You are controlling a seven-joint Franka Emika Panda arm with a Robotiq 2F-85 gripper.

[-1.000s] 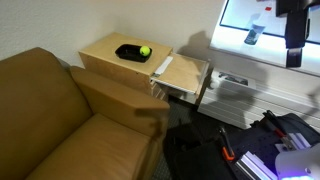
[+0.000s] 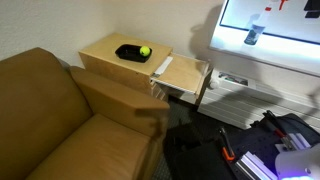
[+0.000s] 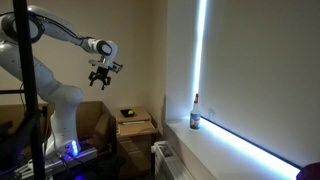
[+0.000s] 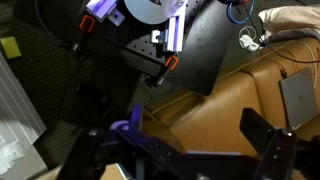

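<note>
My gripper [image 3: 98, 82] hangs high in the air at the left of exterior view 2, well above the furniture. In the wrist view the two dark fingers [image 4: 130, 138] stand wide apart at the lower edge, with nothing visible between them. Only a dark scrap of it shows at the top right corner of exterior view 1. Far below, a black tray [image 2: 128, 55] rests on a light wooden table [image 2: 105, 47], with a yellow-green ball [image 2: 145, 51] at its right end. A white flat object [image 2: 163, 66] lies to the right of the tray.
A brown leather sofa [image 2: 85, 135] fills the left of exterior view 1. On the window ledge [image 3: 230, 147] stands a clear bottle [image 3: 195, 112] with a red top. The robot's black base stand [image 2: 205, 150] holds cables and clamps. Open air surrounds the gripper.
In exterior view 1 my gripper has risen from the upper right until almost all of it is out of frame. The tray, ball and bottle have stayed put.
</note>
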